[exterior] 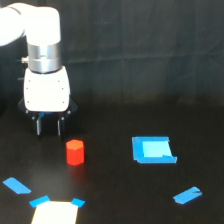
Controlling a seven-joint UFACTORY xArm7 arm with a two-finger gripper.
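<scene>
A small red block [75, 152] rests on the dark tabletop, left of centre. My gripper [49, 129] hangs behind and to the left of it in the picture, fingers pointing down. Its two fingers stand apart with only dark background between them, so it is open. A visible gap separates the fingertips from the red block. To the right lies a pale, light-blue square [157, 149] framed with blue tape [138, 150].
Blue tape strips lie at the left [16, 186] and the lower right [187, 195]. A cream-coloured piece [54, 213] with blue tape at its corners sits at the front edge. Between block and taped square, the black surface is clear.
</scene>
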